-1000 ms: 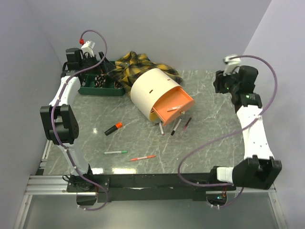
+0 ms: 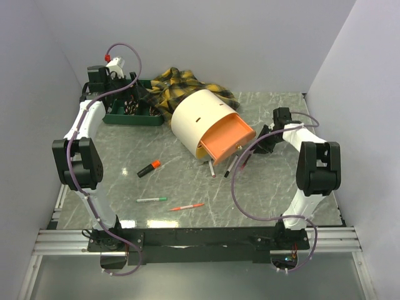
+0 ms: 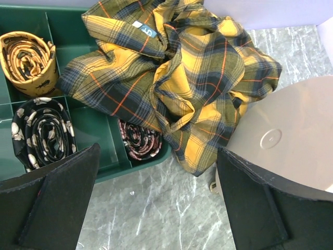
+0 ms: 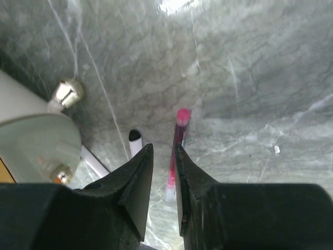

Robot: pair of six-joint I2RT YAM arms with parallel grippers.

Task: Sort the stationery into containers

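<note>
My right gripper (image 2: 261, 147) hangs just right of the white cylinder's orange drawer (image 2: 227, 134), its fingers close together; in the right wrist view a pink pen (image 4: 181, 118) lies just beyond the fingertips, partly hidden, and I cannot make out anything held. A white black-capped pen (image 4: 135, 143) lies left of it. In the top view an orange-capped black marker (image 2: 148, 169), a green pen (image 2: 152, 199) and an orange pen (image 2: 185, 207) lie on the table. My left gripper (image 2: 128, 84) stands open over the green tray (image 2: 134, 120), nothing between its fingers.
The white cylinder (image 2: 195, 117) occupies the centre back, beside a yellow plaid cloth (image 2: 175, 87) partly over the tray, which holds rolled fabric. Grey walls bound both sides and the back. The front middle of the table is mostly clear.
My right gripper has come down and leftward from the upper right to beside the pens near the drawer. The left arm has moved only slightly.
</note>
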